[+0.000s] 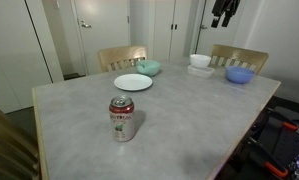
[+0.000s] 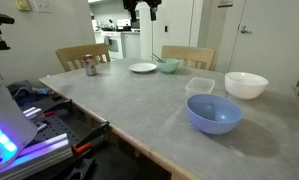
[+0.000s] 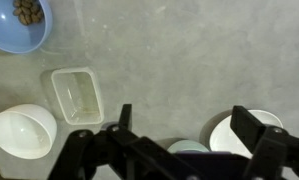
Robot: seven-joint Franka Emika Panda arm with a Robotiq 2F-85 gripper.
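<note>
High above the table, my gripper (image 1: 223, 21) hangs at the top right of exterior view 1. From the wrist, the gripper is open, with its fingers (image 3: 125, 117) far apart and tabletop, the edge of the green bowl and part of the white plate showing between them. Brown nut-like pieces (image 3: 28, 11) lie in the blue bowl (image 3: 36, 36). Beside that bowl are a clear rectangular container (image 3: 78, 97), which looks empty, and a white bowl (image 3: 24, 131). A white plate (image 3: 227, 137) and a green bowl (image 3: 188, 146) are partly hidden by the fingers.
A red-and-silver can (image 1: 122, 118) stands upright, well away from the bowls. Bare grey tabletop (image 2: 139, 105) fills the middle and front. Chairs (image 2: 189, 58) stand behind the table. A black arm-like part (image 2: 77, 145) sits by the near table edge.
</note>
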